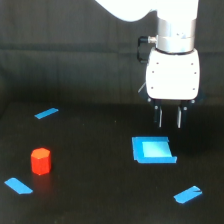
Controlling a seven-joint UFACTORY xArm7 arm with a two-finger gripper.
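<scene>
My gripper (165, 115) hangs at the upper right beneath the white arm, its two dark fingers apart with nothing between them. It is above and just behind a blue taped square (154, 150) on the black table. A red hexagonal block (41, 161) sits on the table at the left, well apart from the gripper.
Short blue tape strips lie at the back left (47, 113), front left (19, 187) and front right (188, 194). The middle of the black table (100, 180) is clear. A dark backdrop stands behind.
</scene>
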